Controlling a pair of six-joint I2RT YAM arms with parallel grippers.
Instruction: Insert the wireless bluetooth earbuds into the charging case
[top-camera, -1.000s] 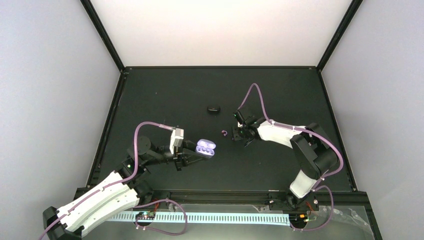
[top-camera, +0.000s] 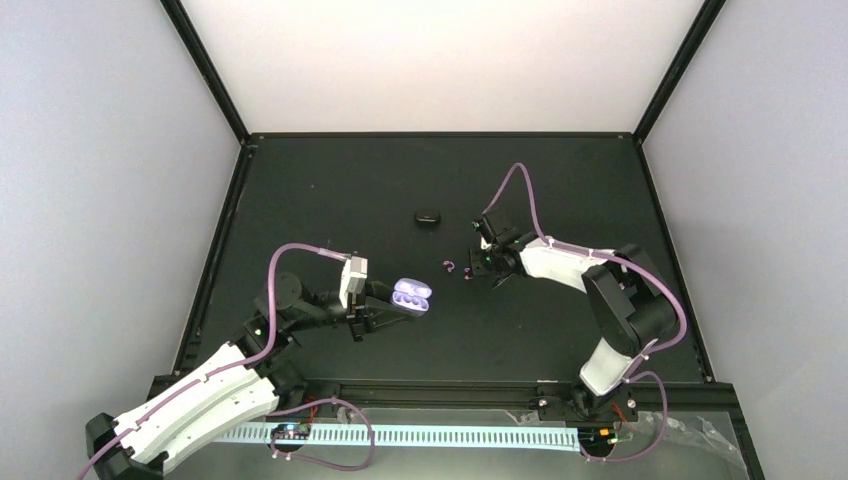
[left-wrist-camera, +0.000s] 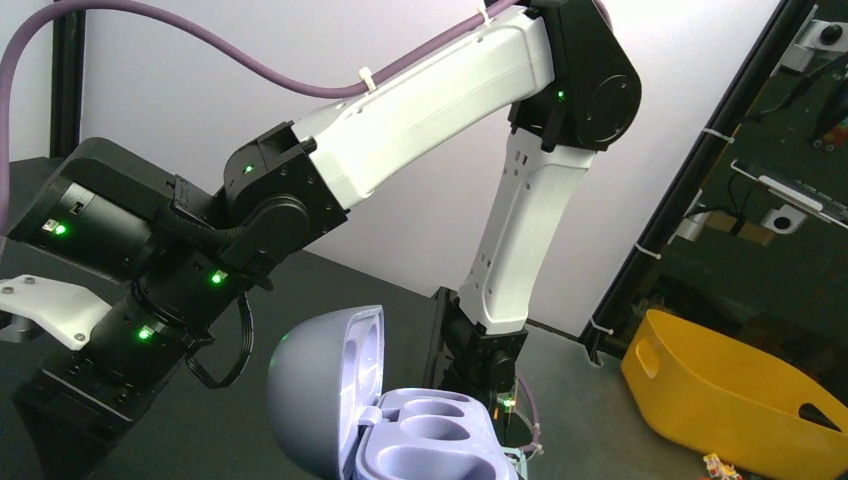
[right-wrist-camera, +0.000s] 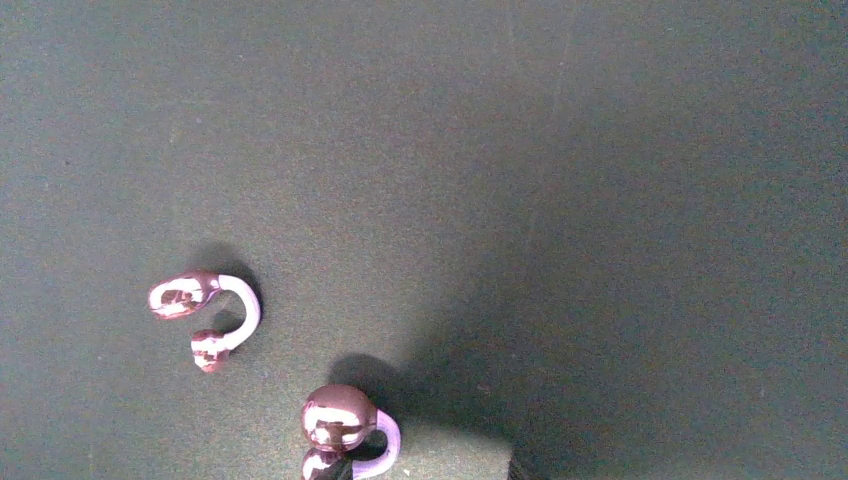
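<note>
Held up by my left gripper (top-camera: 404, 305) is the lilac charging case (top-camera: 411, 296), its lid open. In the left wrist view the hollows of the case (left-wrist-camera: 430, 440) show no earbuds, though its lower part is cut off. Two metallic pink earbuds lie on the black table. One earbud (right-wrist-camera: 240, 315) rests apart, on the left of the right wrist view. The other earbud (right-wrist-camera: 338, 418) is lower, close beside a fingertip of my open right gripper; only the tips show there. From above, the right gripper partly covers this nearer earbud (top-camera: 467, 274).
A small black box-like object (top-camera: 427, 217) stands on the table behind the earbuds. The table between the case and the earbuds is free. A yellow bin (left-wrist-camera: 740, 390) sits outside the work area.
The right gripper drew back to the right, partly uncovering the nearer earbud. The left arm and the case stayed still.
</note>
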